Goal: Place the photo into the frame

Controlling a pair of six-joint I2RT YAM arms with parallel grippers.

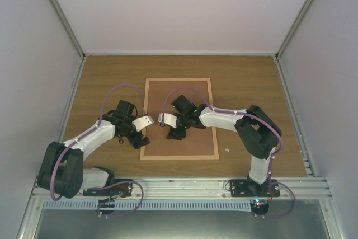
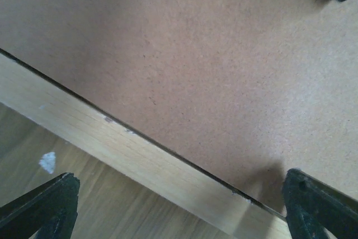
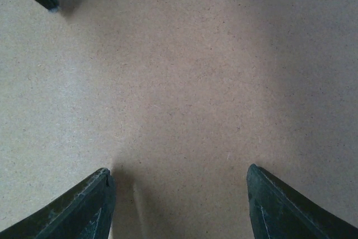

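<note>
The wooden frame [image 1: 179, 157] lies on the table, filled by a plain brown board [image 1: 196, 141]. My left gripper [image 1: 138, 141] is over the frame's left border; in the left wrist view its fingers stand open above the pale strip [image 2: 123, 144] and board, nothing between them. My right gripper [image 1: 176, 135] is low over the board's middle; in the right wrist view its fingertips [image 3: 100, 194] and board surface show, with no object visible between them, and how far they are closed is unclear. No photo can be told apart from the board.
Bare wooden table [image 1: 246, 82] surrounds the frame, with free room at the back and right. A small pale scrap or mark [image 1: 227, 150] is right of the frame. Enclosure walls bound the sides and back.
</note>
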